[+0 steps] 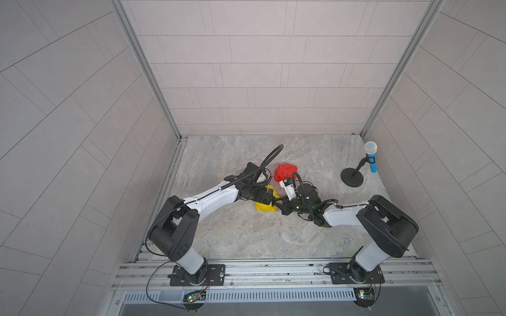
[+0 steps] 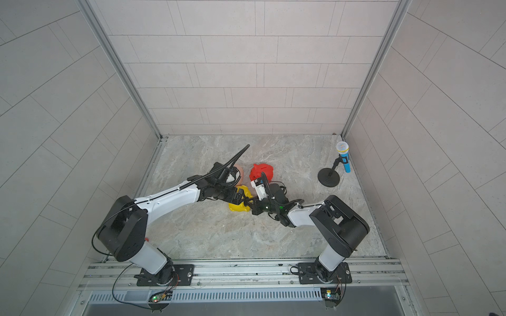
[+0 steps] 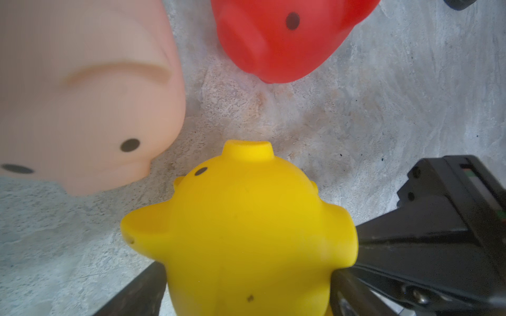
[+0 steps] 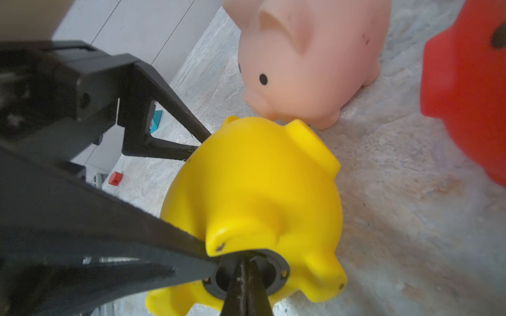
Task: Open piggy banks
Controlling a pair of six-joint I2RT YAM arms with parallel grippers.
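Observation:
The yellow piggy bank is tipped so its underside, with a black ringed hole, faces my right gripper. My left gripper is open around it, a finger on each side. My right gripper is shut, its fingertips at or inside that hole, with nothing visible between them. Behind sit a pale pink piggy bank and a red piggy bank, both close to the yellow one.
A black stand holding a blue cylinder is at the back right. Small red and teal pieces lie beyond the left arm. The front table area is clear.

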